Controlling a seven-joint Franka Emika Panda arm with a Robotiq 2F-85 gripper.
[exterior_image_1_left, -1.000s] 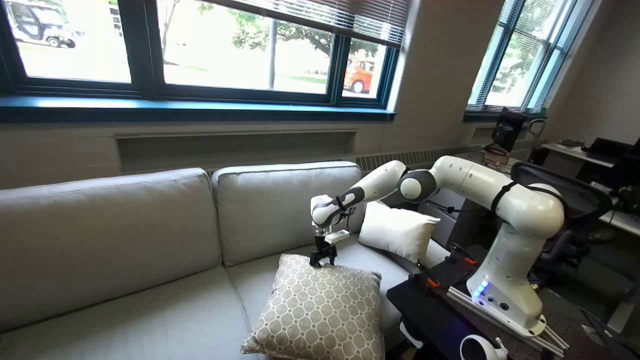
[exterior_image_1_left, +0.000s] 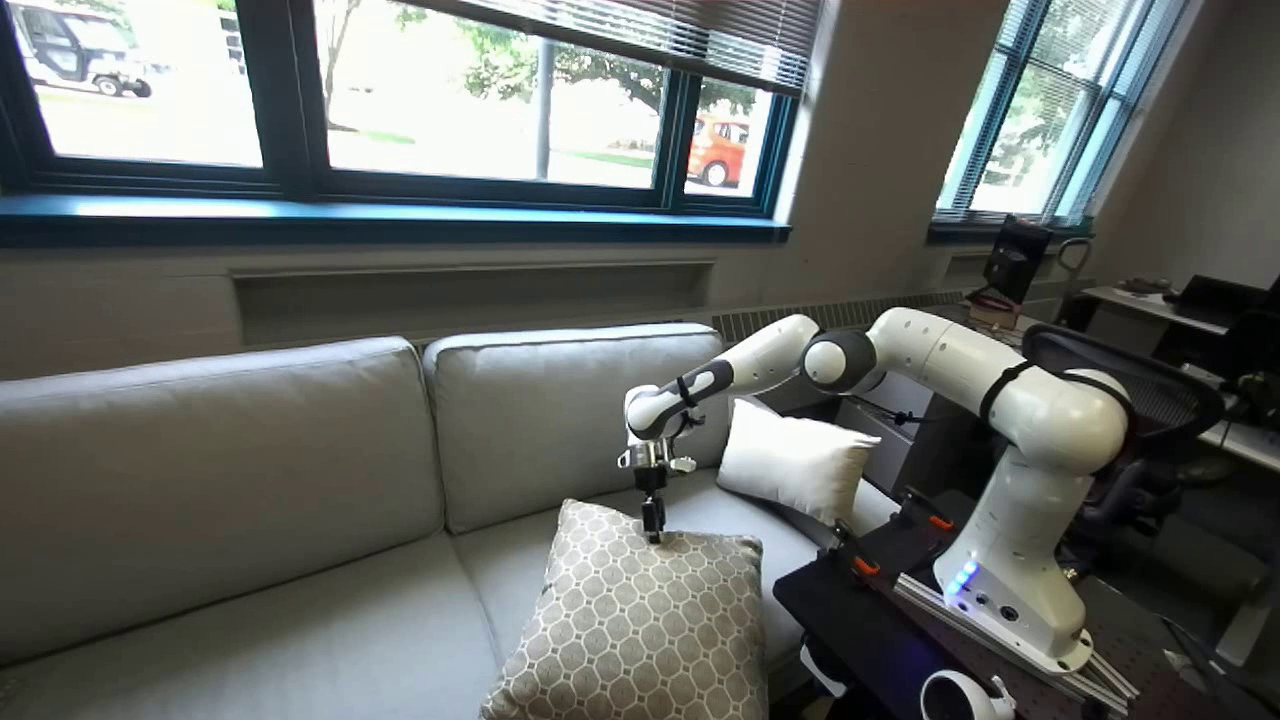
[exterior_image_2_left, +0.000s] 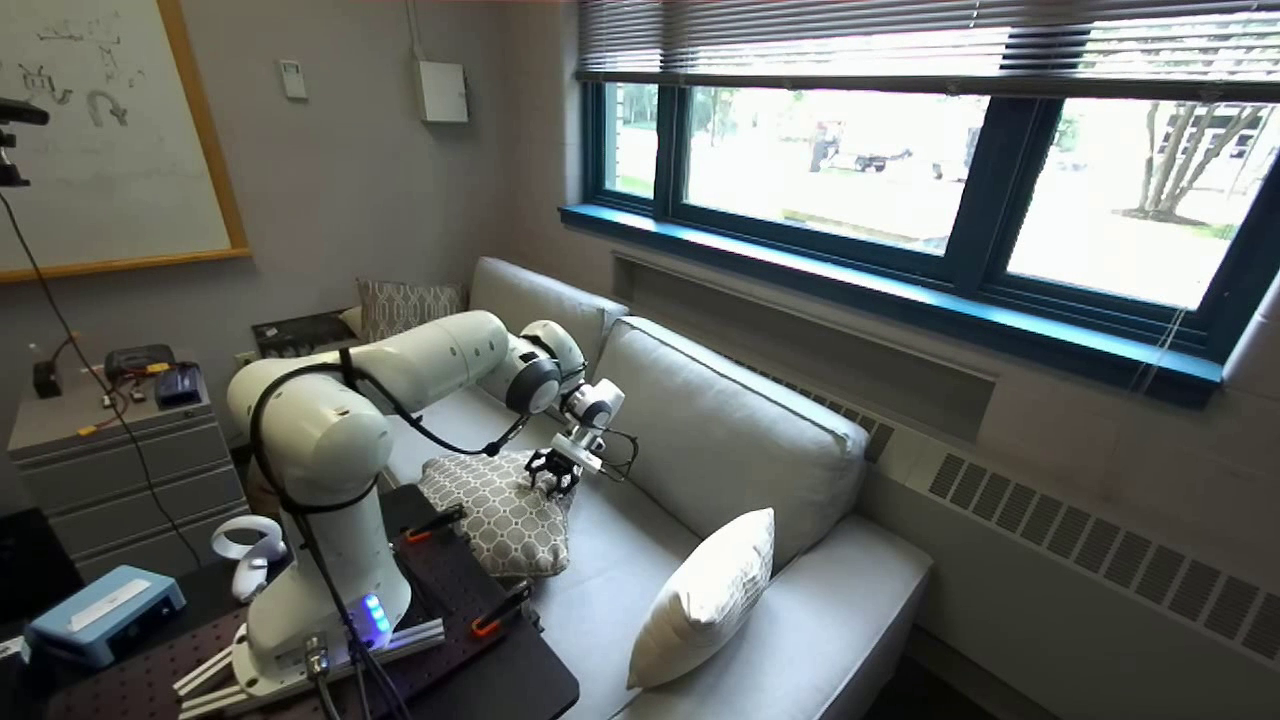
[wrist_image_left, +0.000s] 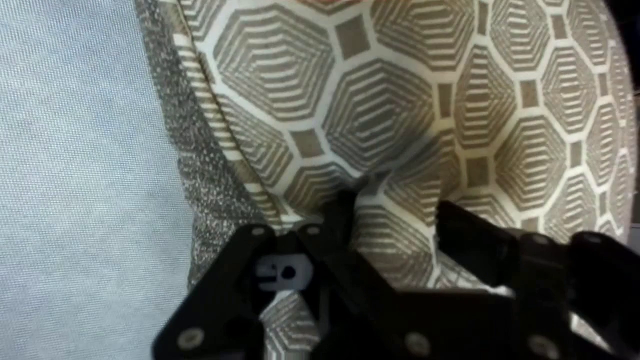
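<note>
A grey-and-white geometric-patterned pillow (exterior_image_1_left: 648, 612) lies on the sofa seat, its back edge under my gripper (exterior_image_1_left: 654, 534). In exterior view 2 the same pillow (exterior_image_2_left: 492, 516) shows behind the robot's base, with the gripper (exterior_image_2_left: 552, 478) pointing down onto it. Close up in the wrist view, the pillow (wrist_image_left: 384, 114) fills most of the picture. There my gripper is partly open, and raised, creased pillow fabric stands between its separated fingers. Whether both pads press firmly on that fabric cannot be made out.
A white pillow (exterior_image_1_left: 792, 462) leans at the sofa's right end. Sofa back cushions (exterior_image_1_left: 564, 414) rise behind the gripper. The seat on the left (exterior_image_1_left: 276, 636) is clear. The dark robot table (exterior_image_1_left: 858, 624), with orange-tipped clamps, borders the sofa.
The gripper has turned about its vertical axis and its fingers look closer together in exterior view 1. It sits slightly lower, at the pillow's back edge. The pillow's upper-left corner has risen slightly.
</note>
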